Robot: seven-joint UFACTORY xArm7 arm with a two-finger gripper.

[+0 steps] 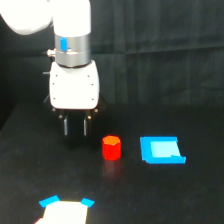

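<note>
A small red block (111, 148) rests on the black table, right of the image's middle line's lower left. My gripper (75, 126) hangs left of the block and a little higher in the view. Its two dark fingers point down with a gap between them; they are open and nothing is between them. The block stands clear of the fingers.
On the right, a pale square outlined in blue tape (162, 150) lies on the table. Another pale sheet (65, 212) with blue tape at its corners is at the bottom left, cut by the image edge. A dark curtain (160, 60) hangs behind.
</note>
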